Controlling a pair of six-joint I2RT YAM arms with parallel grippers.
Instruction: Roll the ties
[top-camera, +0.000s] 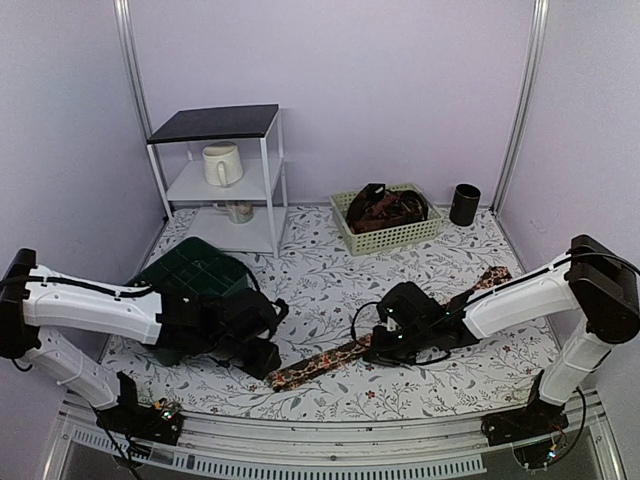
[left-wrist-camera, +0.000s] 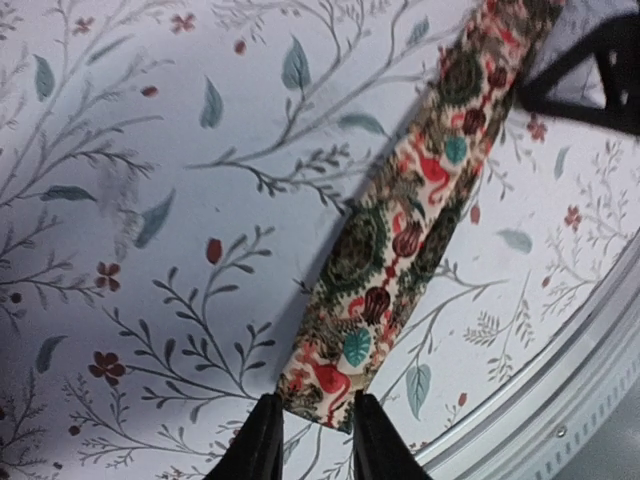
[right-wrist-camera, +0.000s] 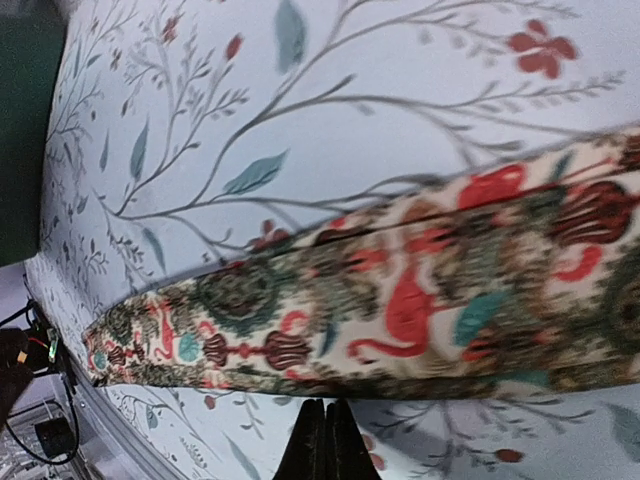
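A floral-patterned tie lies stretched flat on the table, slanting from the front left to the back right. Its near end shows in the left wrist view, just beyond the tips of my left gripper. That gripper is part open, and the tie's near end shows between its fingertips. At the tie's lower edge, about midway along it, is my right gripper, shut with nothing visible between its fingertips. The right arm hides part of the tie from above. Across the right wrist view runs a wide stretch of the tie.
A green compartment box stands at the left, partly behind the left arm. Toward the back are a pale basket with dark cloth in it, a black cup and a white shelf. The middle table surface is clear except for the tie.
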